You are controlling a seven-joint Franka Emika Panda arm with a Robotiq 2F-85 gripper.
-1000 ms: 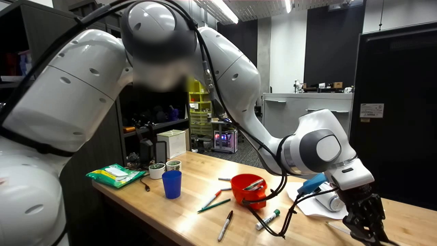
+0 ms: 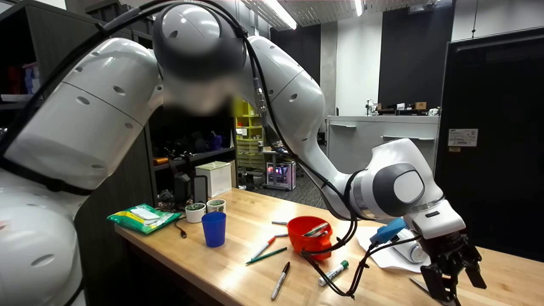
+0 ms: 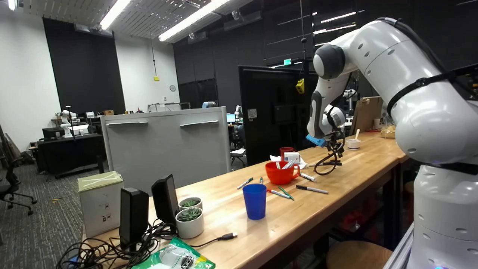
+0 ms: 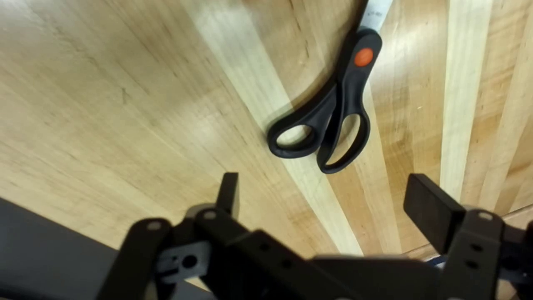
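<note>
A pair of scissors with black handles and an orange pivot point(image 4: 363, 57) lies on the wooden table, its blades running out of the top of the wrist view. My gripper is open, its two fingers wide apart with bare wood between them. The handle loops lie just ahead of the gap, apart from both fingers in that view. From exterior view 1, the gripper point(image 2: 455, 288) points down at the right end of the table, and the grey scissors blade point(image 2: 420, 284) shows beside it. In exterior view 2 the scissors cannot be made out.
A red cup point(image 2: 304, 245) holding pens stands mid-table, with loose pens and a green-capped marker point(image 2: 334, 273) around it. A white bottle point(image 2: 412, 250) lies on paper near the arm. Further left is a blue cup point(image 2: 214, 229). The wood around the scissors is clear.
My gripper's fingers were closer together a second ago and are now spread. The wrist has dropped very slightly, and the visible blade has shifted a little. The cups and pens have not moved.
</note>
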